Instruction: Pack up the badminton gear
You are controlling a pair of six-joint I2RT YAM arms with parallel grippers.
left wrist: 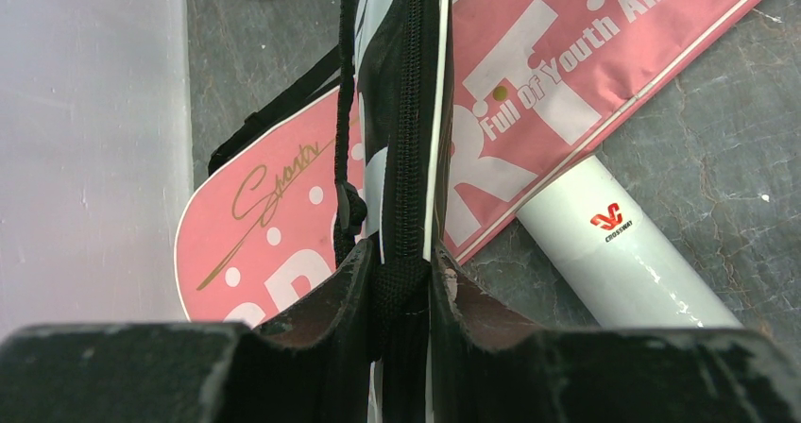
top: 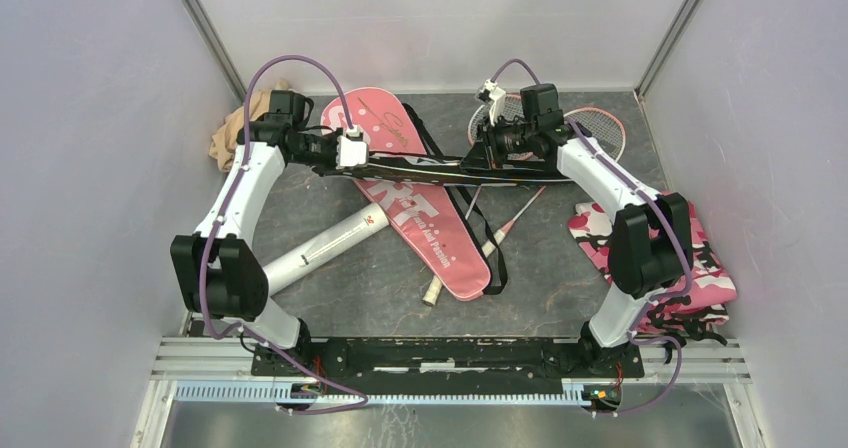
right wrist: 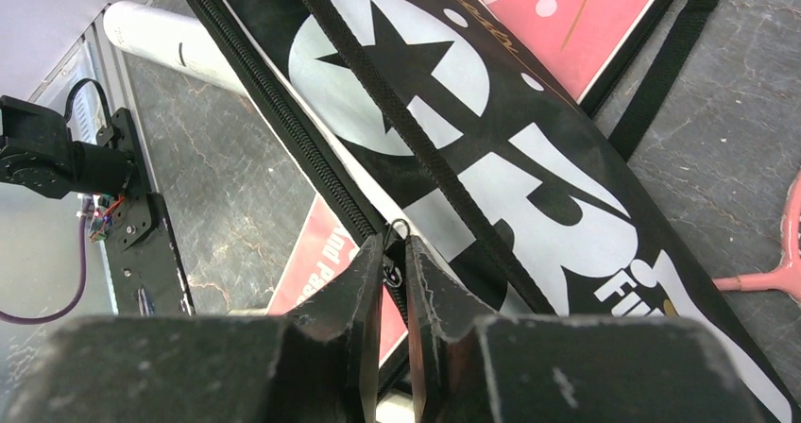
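A long black racket bag point(top: 420, 168) with white graphics stretches between both arms, above the pink bag. My left gripper is shut on one end of this black bag, its fingers pinching the fabric at the zipper's end. Along the bag's edge the zipper point(right wrist: 293, 135) shows closed teeth in the right wrist view. A small metal zipper pull point(right wrist: 393, 270) sits at the fingertips of my right gripper, which is part open with a narrow gap around the pull. The pink racket bag point(top: 435, 233) lies flat on the floor with its black strap.
A white shuttlecock tube point(top: 325, 246) lies at left front. Two rackets point(top: 598, 128) lie partly under the black bag, one handle point(top: 433, 290) reaching forward. Folded pink patterned cloth point(top: 690, 268) is at right, tan cloth point(top: 228, 143) at back left. Grey floor between is clear.
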